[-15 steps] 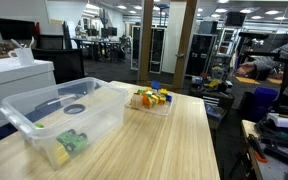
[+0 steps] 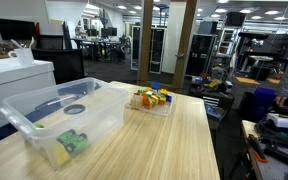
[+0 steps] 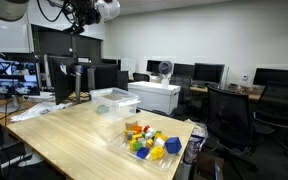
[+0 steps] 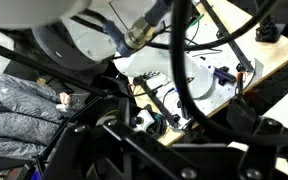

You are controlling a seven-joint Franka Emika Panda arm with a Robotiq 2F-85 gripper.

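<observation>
A clear plastic bin (image 2: pixel 66 120) stands at the left of the wooden table in exterior view 1, with a few green and yellow items showing through its near wall. Farther back is a shallow clear tray (image 2: pixel 152 107) heaped with colored blocks (image 2: pixel 151 97). In exterior view 2 the same blocks (image 3: pixel 156 141) lie near the table's right end, and the bin (image 3: pixel 115 104) is behind them. My arm (image 3: pixel 106 9) is raised high at the upper left, well away from both. Dark gripper parts (image 4: pixel 189 160) fill the bottom of the wrist view; their opening is unclear.
Bare wood covers most of the table (image 2: pixel 159 150) in front of the tray and right of the bin. A white cabinet (image 3: pixel 156 96) and black office chairs (image 3: pixel 232 120) stand beyond the table. Cables and equipment (image 4: pixel 174 95) crowd the wrist view.
</observation>
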